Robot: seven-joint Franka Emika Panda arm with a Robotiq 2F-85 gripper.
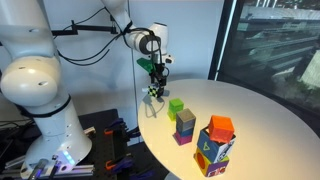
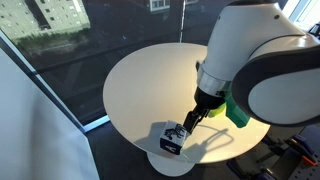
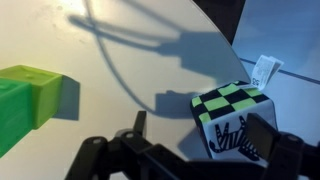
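A soft-looking cube (image 3: 232, 117) with a green-and-black checkered top and black-and-white sides rests near the table's edge. In exterior view 2 the same cube (image 2: 172, 137) lies close to the rim. My gripper is open just above it, its fingers spread wide. In the wrist view the right finger (image 3: 262, 137) overlaps the cube, while the left finger (image 3: 132, 140) stands over bare table, with a gap to the cube. Whether the right finger touches the cube cannot be told.
A stack of green blocks (image 1: 176, 106) stands near the cube. Farther along are a stack with a grey top block (image 1: 185, 117) and a colourful stack with an orange block (image 1: 221, 127) on top. The far side of the white table (image 1: 250, 105) is clear.
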